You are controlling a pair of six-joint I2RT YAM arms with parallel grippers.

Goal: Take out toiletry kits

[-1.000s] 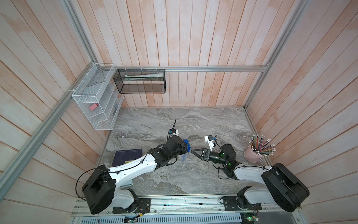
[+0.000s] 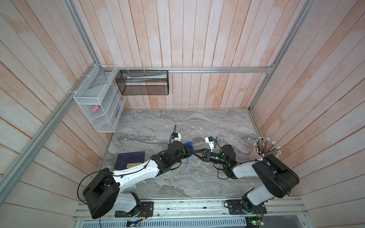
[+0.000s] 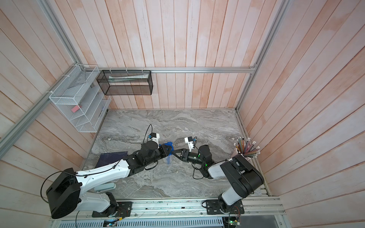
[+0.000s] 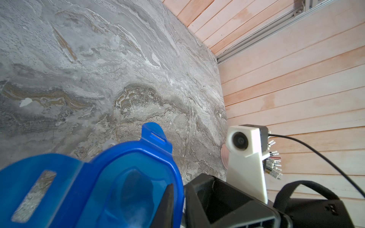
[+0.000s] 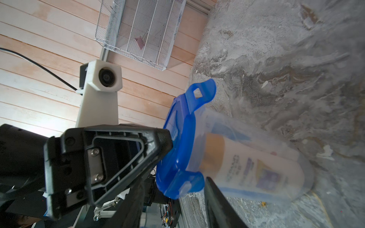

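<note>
A clear container (image 5: 251,159) with a blue lid (image 5: 182,140) hangs tilted above the table. Through its wall show a white printed bottle (image 5: 262,167) and its tan cap. My left gripper is shut on the lid's edge. One lid tab (image 5: 203,92) sticks outward at the top; another tab (image 5: 190,185) is at the lower end. In the right wrist view my right gripper has its fingers apart, close to that lower tab. Whether either finger touches it cannot be told. Both grippers face each other mid-table in the top left view.
A dark blue box (image 2: 129,160) lies at the table's left. The pink cup (image 2: 255,155) of brushes stands at the right. A white mesh shelf (image 2: 98,102) and a black mesh basket (image 2: 142,89) hang at the back left. The back of the table is clear.
My right gripper has moved leftward up to the lid. The left arm has shifted only slightly, still with the container in its gripper.
</note>
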